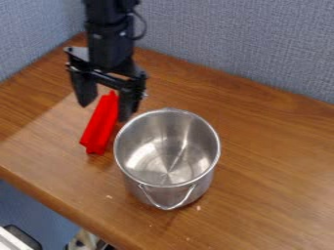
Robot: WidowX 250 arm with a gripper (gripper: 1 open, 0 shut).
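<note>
My black gripper (pixel 107 90) hangs open over the upper end of a long red object (pixel 100 125), which lies on the wooden table left of the pot. A shiny metal pot (pixel 167 171) with a wire handle stands at the lower middle, its inside empty.
The wooden table (pixel 268 166) is clear to the right and at the far left. A grey padded wall (pixel 255 39) runs along the back, and the table's edge drops away at the lower left.
</note>
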